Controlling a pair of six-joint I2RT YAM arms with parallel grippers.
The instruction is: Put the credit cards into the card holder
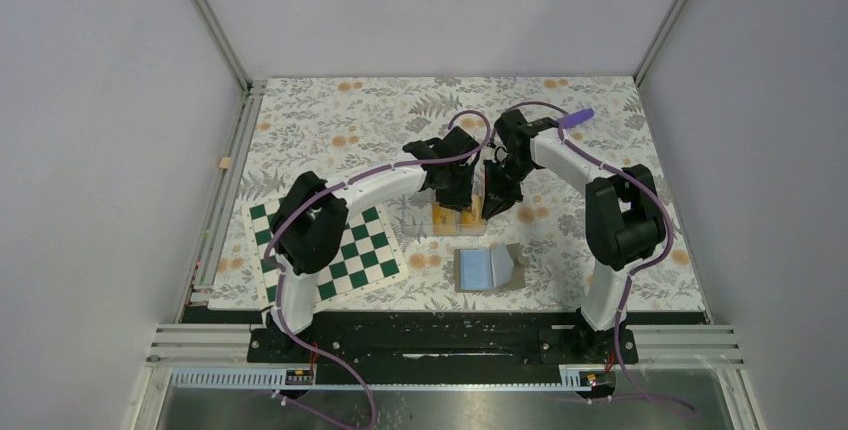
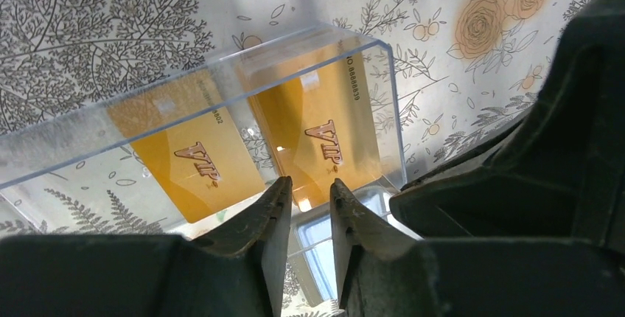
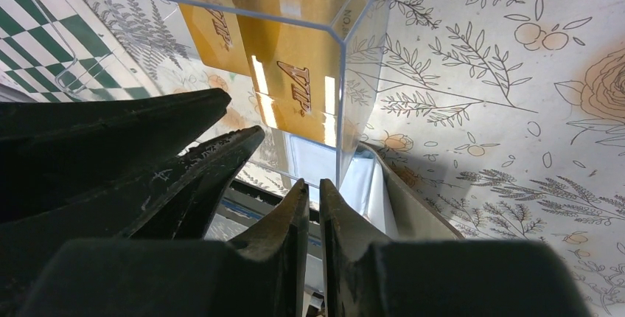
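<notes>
A clear plastic box (image 1: 418, 230) lies mid-table, with two orange-gold cards side by side in it. In the left wrist view the left card (image 2: 200, 164) and the right card (image 2: 324, 129) show flat behind the clear wall. My left gripper stands open over the lower edge of the right card, nothing held between its fingers. At the box's right end, my right gripper is shut on the clear wall, which is hard to see between its fingertips. The card holder (image 1: 478, 269), grey with light-blue pockets, lies spread open in front of the box.
A green-and-white checkered board (image 1: 372, 255) lies at the left, under my left arm. Far back on the right is a purple object (image 1: 577, 118). The two grippers are close together over the box. The back left of the patterned table is clear.
</notes>
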